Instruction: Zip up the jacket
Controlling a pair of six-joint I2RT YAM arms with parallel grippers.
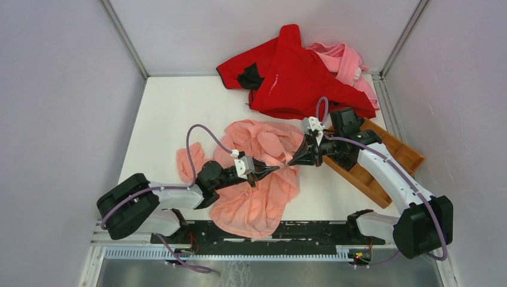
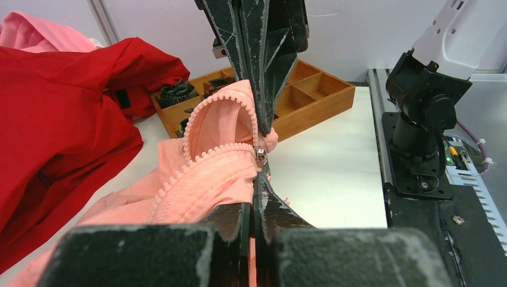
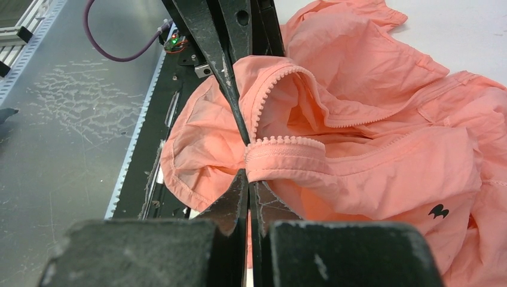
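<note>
The salmon-pink jacket [image 1: 248, 206] lies rumpled on the table, its two toothed zipper edges curving up to meet between my grippers. At that meeting point my left gripper is shut on the jacket's zipper edge. A small metal zipper part [image 2: 261, 155] shows just above its tips. Facing it from the right, my right gripper is also shut, its tips touching the end of the lower toothed strip [image 3: 286, 156]. Whether cloth is pinched inside those tips is hidden. Both grippers' tips stand close together in the top view.
A red jacket [image 1: 299, 78] and a pink garment [image 1: 342, 61] lie at the back. The wooden compartment box [image 1: 365, 185] stands on the right, under the right arm. Bare white table [image 1: 170, 113] shows at the back left.
</note>
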